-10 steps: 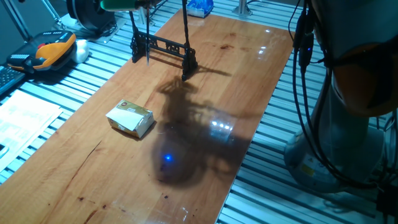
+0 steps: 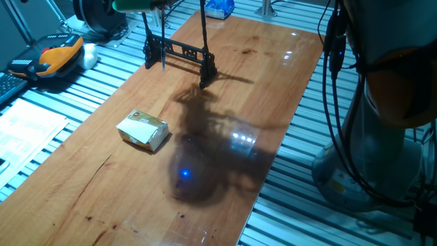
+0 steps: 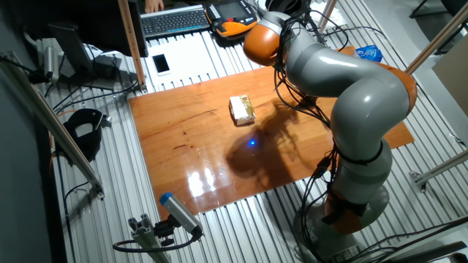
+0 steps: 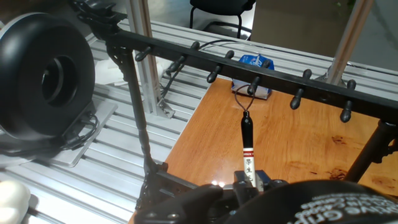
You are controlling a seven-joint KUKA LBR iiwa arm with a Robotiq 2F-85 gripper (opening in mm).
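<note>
A writing brush (image 4: pixel 247 140) with a black top, red band and white lettered handle stands nearly upright in the wrist view. My gripper is shut on its handle from below, one finger pad on each side. The brush's thin cord loop (image 4: pixel 237 96) reaches up to a peg (image 4: pixel 254 86) of the black rack (image 4: pixel 199 60); whether the peg bears its weight, I cannot tell. In exterior view 1 the brush's lower end (image 2: pixel 163 58) hangs before the rack's base (image 2: pixel 179 49), clear of the table. The gripper is mostly cut off there.
A small white and tan box (image 2: pixel 142 130) sits on the wooden table (image 2: pixel 82 198). A blue packet (image 4: pixel 252 74) lies beyond the rack. An orange and black device (image 2: pixel 51 55) stands off the left side. Much of the near tabletop is free.
</note>
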